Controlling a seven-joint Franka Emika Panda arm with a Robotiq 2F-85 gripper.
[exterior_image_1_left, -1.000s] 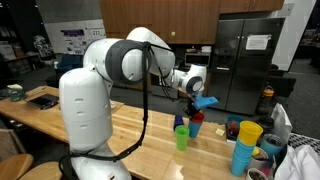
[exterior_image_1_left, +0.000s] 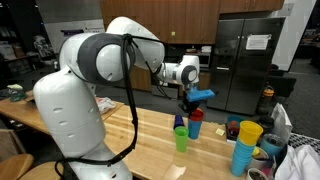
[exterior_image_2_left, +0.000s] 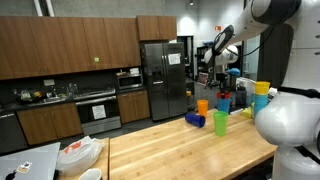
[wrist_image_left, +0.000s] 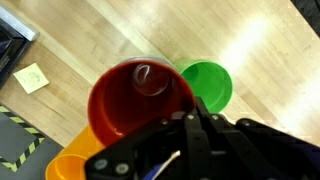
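In the wrist view a red cup (wrist_image_left: 118, 100) is seen from above, its open mouth close to the camera. My gripper is shut at the cup's near-right rim; that thin rim is pinched between the fingers. Exterior view 1 shows the red cup (exterior_image_1_left: 197, 115) right above an upright blue cup (exterior_image_1_left: 195, 129), with the gripper (exterior_image_1_left: 190, 104) over it. A green cup (exterior_image_1_left: 181, 138) stands beside them on the table. Another blue cup (exterior_image_2_left: 195, 120) lies on its side.
An orange cup stands near the red one. A tall stack of yellow and blue cups (exterior_image_1_left: 243, 148) and cluttered dishes (exterior_image_1_left: 275, 145) fill the right side. Bare wooden tabletop (exterior_image_2_left: 160, 150) stretches to the left.
The arm has risen slightly and shifted a little left in exterior view 1. The red cup has risen slightly with the gripper.
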